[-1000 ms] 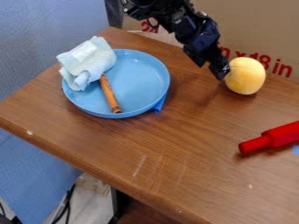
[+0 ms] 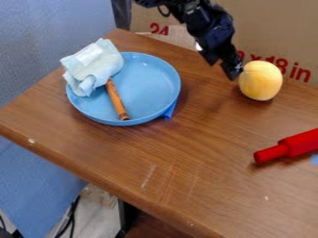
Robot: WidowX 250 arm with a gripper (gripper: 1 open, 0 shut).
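Note:
My dark gripper (image 2: pixel 231 65) hangs over the back of the wooden table, just left of a round yellow object (image 2: pixel 259 81) resting on the wood. Whether its fingers are open or shut is too small to tell. A blue plate (image 2: pixel 156 88) on the left carries a crumpled pale cloth (image 2: pixel 92 65) and an orange stick-like item (image 2: pixel 117 99).
A red cylinder (image 2: pixel 292 147) lies at the right edge. A small blue item (image 2: pixel 170 111) pokes out by the plate's right rim. A cardboard box (image 2: pixel 284 28) stands behind. The front and middle of the table (image 2: pixel 162 177) are clear.
My gripper has shifted very slightly near the yellow object; the things on the table look unmoved.

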